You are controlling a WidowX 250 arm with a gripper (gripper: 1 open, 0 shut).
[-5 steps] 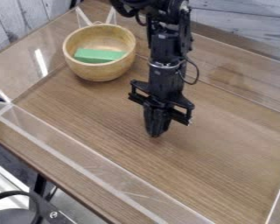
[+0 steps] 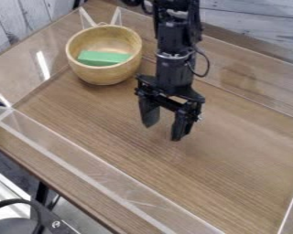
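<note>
My black gripper (image 2: 164,119) hangs at the centre of the camera view, low over the wooden table, its two dark fingers spread apart with bare wood showing between them. To its upper left stands a tan bowl (image 2: 85,41) with a green block (image 2: 105,58) inside. The gripper is apart from the bowl.
The wooden table (image 2: 211,174) is clear to the right of and in front of the gripper. A pale strip crosses the left side. Black cables lie at the bottom left corner, and white boards run along the back right.
Over the last second the gripper has risen a little in the frame and its fingers have spread wider. The bowl and green block look unmoved.
</note>
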